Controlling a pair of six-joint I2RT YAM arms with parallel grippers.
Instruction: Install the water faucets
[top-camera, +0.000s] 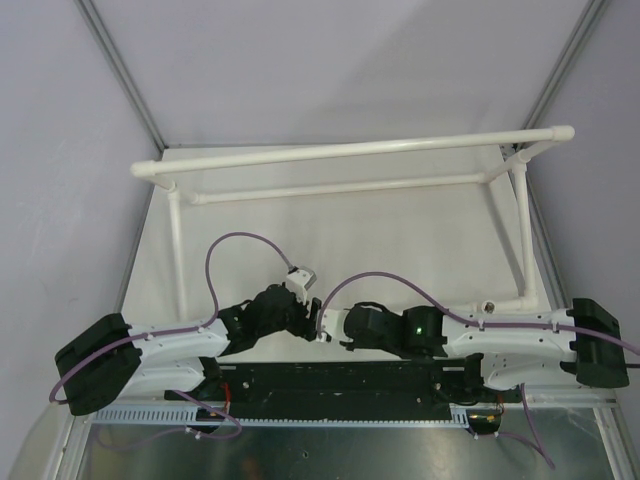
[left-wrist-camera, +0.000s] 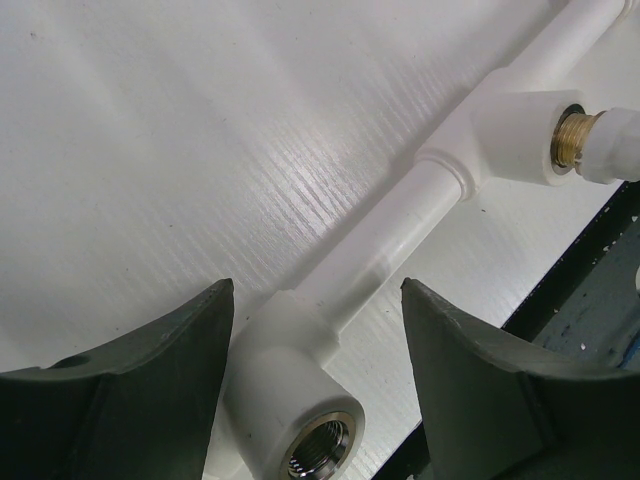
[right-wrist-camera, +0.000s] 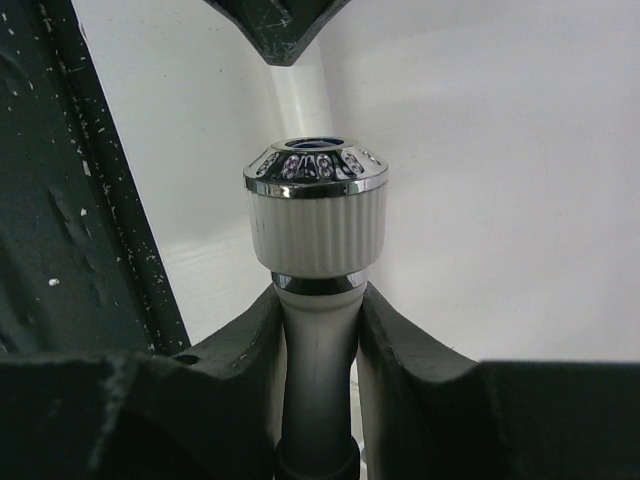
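In the right wrist view my right gripper is shut on a white faucet fitting with a ribbed collar and chrome cap (right-wrist-camera: 315, 225). My left gripper stands part open over a white pipe (left-wrist-camera: 380, 235). A threaded elbow socket (left-wrist-camera: 270, 410) sits low between its fingers; contact is unclear. Farther along the pipe, a tee (left-wrist-camera: 500, 130) holds a brass-threaded white fitting (left-wrist-camera: 610, 145). In the top view both grippers meet near the front middle, where the arms hide much of the pipe.
A white pipe frame (top-camera: 350, 148) stands on the pale board (top-camera: 330, 230). The middle of the board is clear. A dark strip (top-camera: 330, 390) runs along the front.
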